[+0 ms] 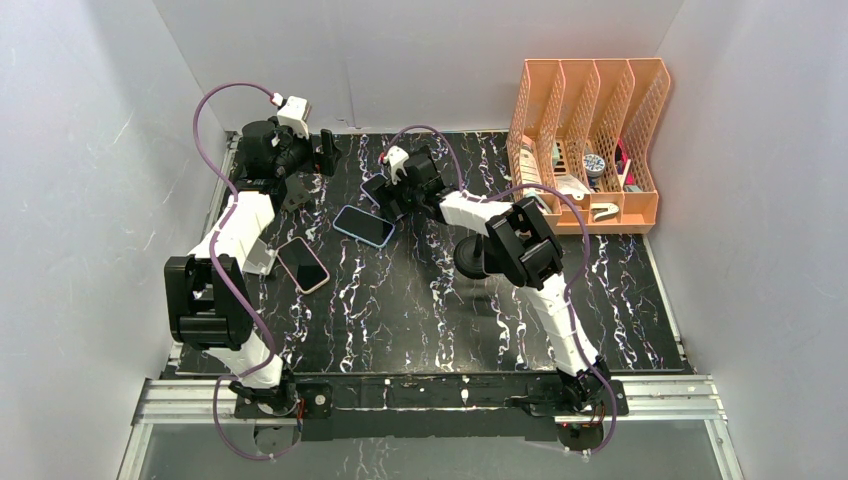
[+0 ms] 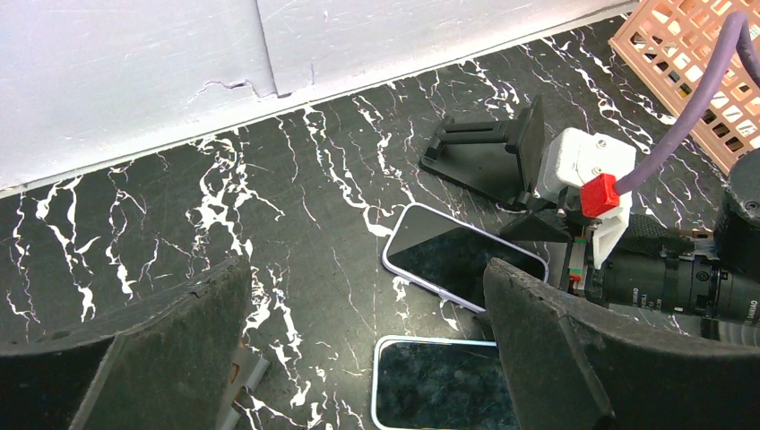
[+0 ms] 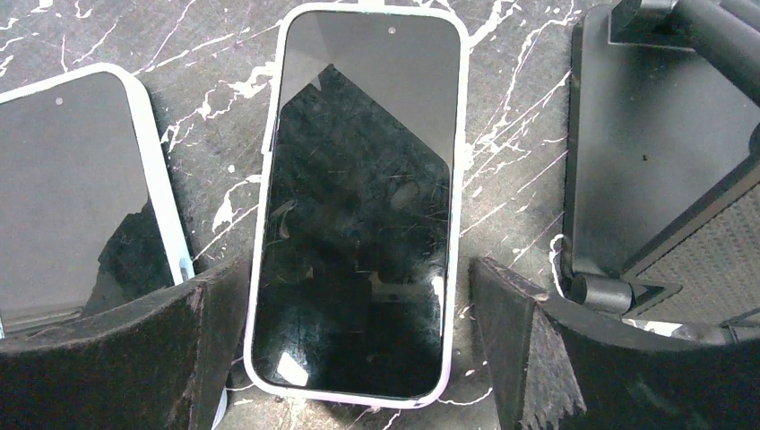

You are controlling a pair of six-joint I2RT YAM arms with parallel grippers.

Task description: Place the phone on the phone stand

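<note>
A pale-rimmed phone lies screen up between the open fingers of my right gripper, which is low over it. A black phone stand is beside it, also at the right edge of the right wrist view. A blue-rimmed phone lies nearer the front, and a third phone lies at front left. My left gripper hangs open at the back left, nothing between its fingers.
An orange organizer with assorted items fills the back right. A round black object is under the right arm. The front middle of the marble table is clear.
</note>
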